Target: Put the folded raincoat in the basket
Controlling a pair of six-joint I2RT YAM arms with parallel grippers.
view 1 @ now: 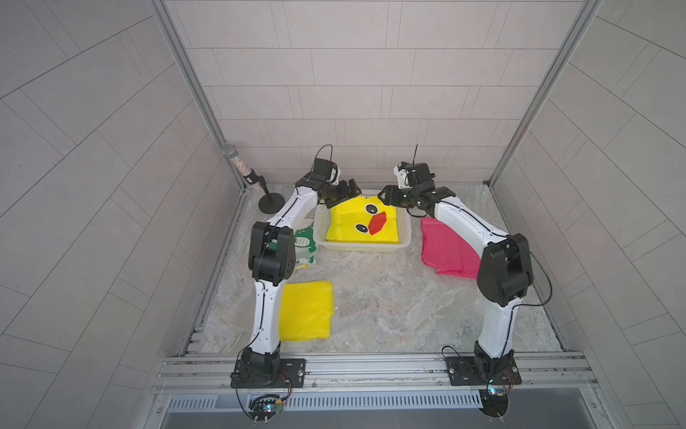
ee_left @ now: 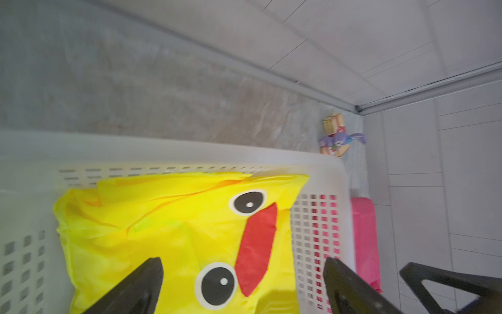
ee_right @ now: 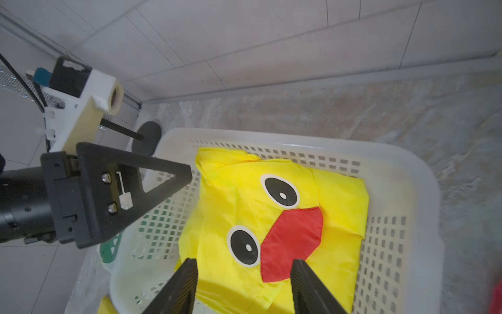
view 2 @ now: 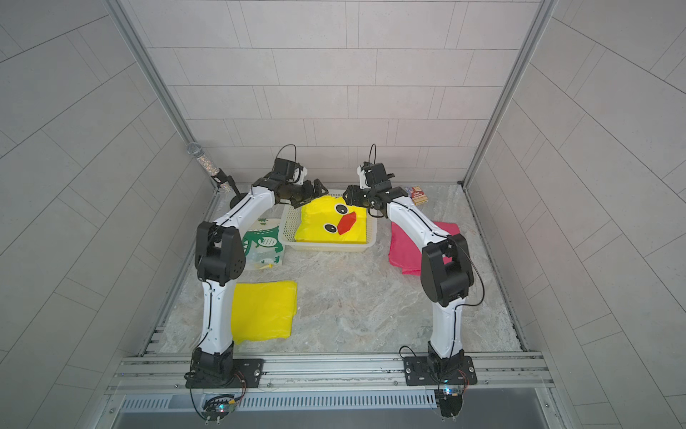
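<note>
The folded yellow raincoat [ee_right: 224,209], with black-and-white eyes and a red beak patch, lies inside the white basket [view 1: 363,247]. In the left wrist view its far edge is bunched against the basket's back wall. My left gripper [view 1: 351,191] hovers over the basket's back left part, its two fingers [ee_left: 138,287] wide apart with nothing between them. Opposite it, near the back right, my right gripper [view 1: 387,195] is open too; its fingers [ee_right: 180,285] hold nothing. Both appear to be above the coat.
Around the basket lie a flat yellow garment [view 1: 307,309] front left, a green-and-white garment [view 2: 264,243] left, and a pink garment [view 1: 450,250] right. A black-based stand [view 1: 271,203] occupies the back left. The front middle table is clear.
</note>
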